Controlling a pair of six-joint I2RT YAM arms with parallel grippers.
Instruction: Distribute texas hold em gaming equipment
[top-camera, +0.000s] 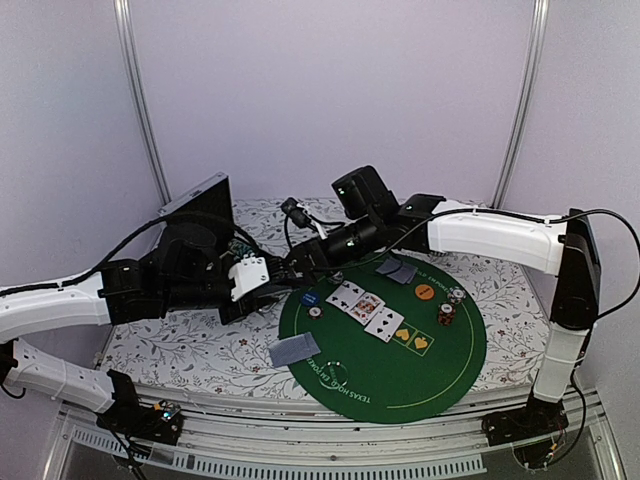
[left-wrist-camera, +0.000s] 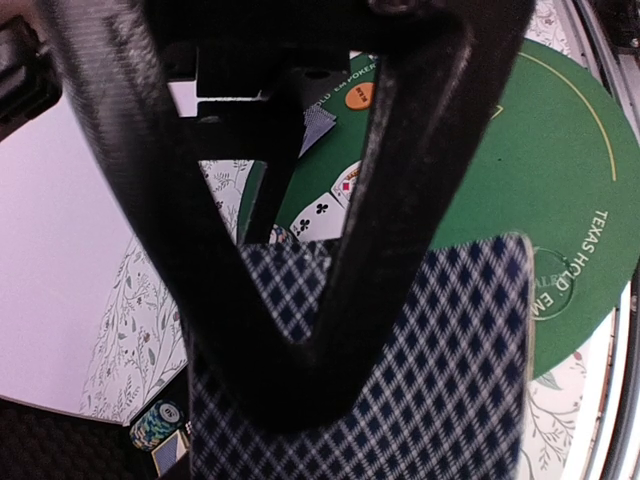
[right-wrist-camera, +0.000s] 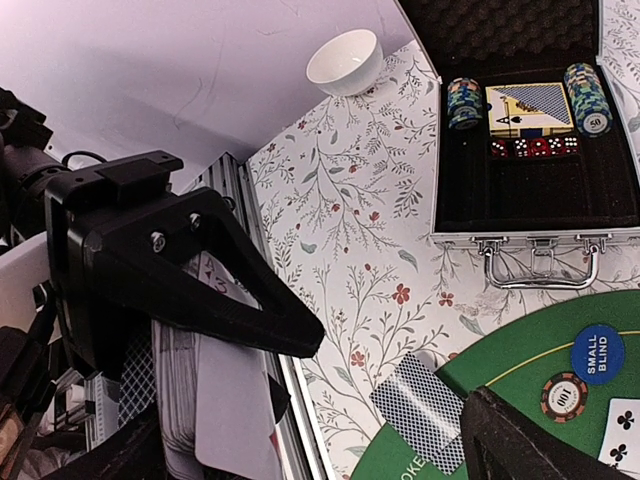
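Note:
My left gripper (top-camera: 275, 283) is shut on a deck of blue-backed cards (left-wrist-camera: 450, 340), held above the table left of the green mat (top-camera: 440, 370). In the right wrist view, the deck (right-wrist-camera: 180, 400) stands on edge between the left fingers, and one card face (right-wrist-camera: 235, 410) sticks out from the stack. My right gripper (top-camera: 300, 265) is close beside the left one. Its fingers stand apart, one finger (right-wrist-camera: 510, 445) showing at the bottom of its own view. Whether it touches the deck is hidden.
Face-up cards (top-camera: 366, 306) lie mid-mat; a card pair (top-camera: 294, 349) lies at its left edge, another (top-camera: 397, 270) at its back. Chips (top-camera: 446, 314) stand at the right. An open case (right-wrist-camera: 465, 210) with chips and dice is behind, and a white bowl (right-wrist-camera: 345, 62) is in front of it at the left of the table.

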